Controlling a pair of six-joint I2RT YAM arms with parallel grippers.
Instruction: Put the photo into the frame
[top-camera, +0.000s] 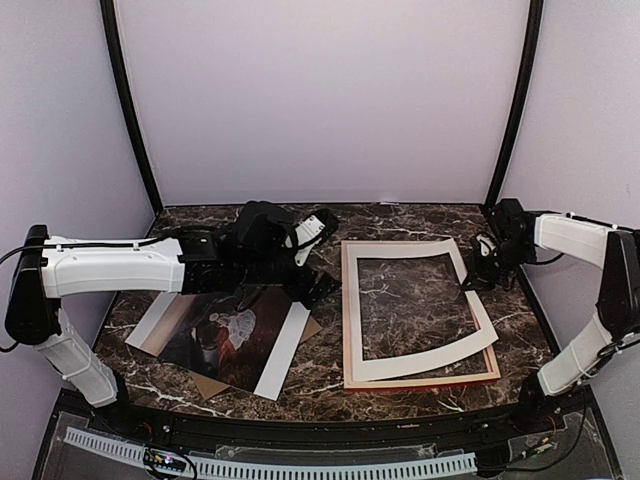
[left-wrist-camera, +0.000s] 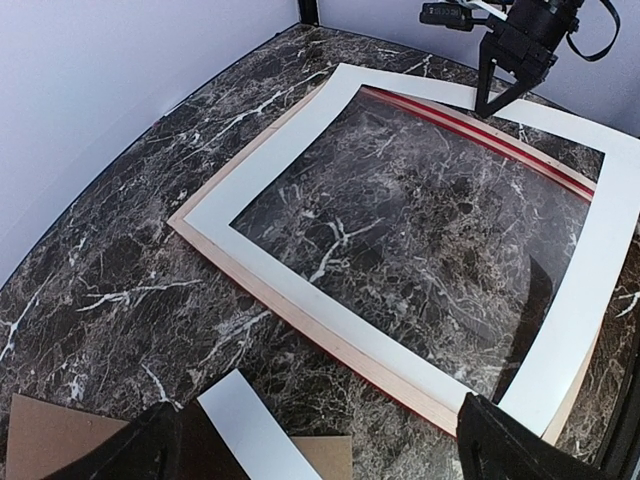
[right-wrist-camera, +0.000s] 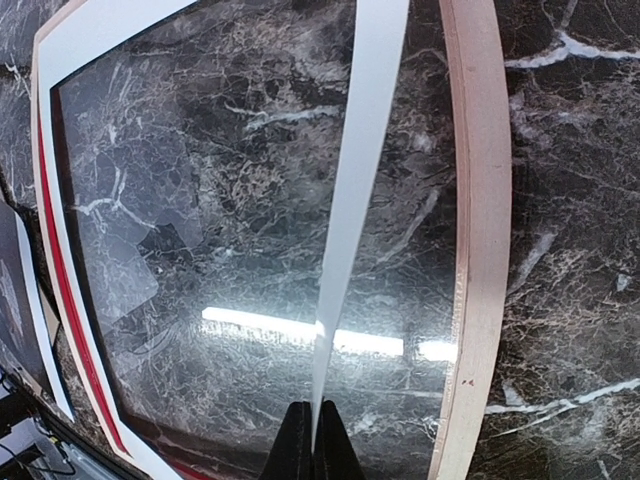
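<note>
The frame (top-camera: 348, 300) lies at the right of the table, its white mat (top-camera: 420, 366) on it, bent along the right and front. My right gripper is shut on the mat's right strip, which looks narrow and raised in the right wrist view. The photo (top-camera: 220, 340), with white borders, lies on brown board (top-camera: 210, 390) at left. My left gripper (top-camera: 312, 287) hangs open above the table between photo and frame, nothing visible between its fingers.
Walls stand at the back and both sides. Bare marble table (top-camera: 380, 220) shows behind the frame and around the photo.
</note>
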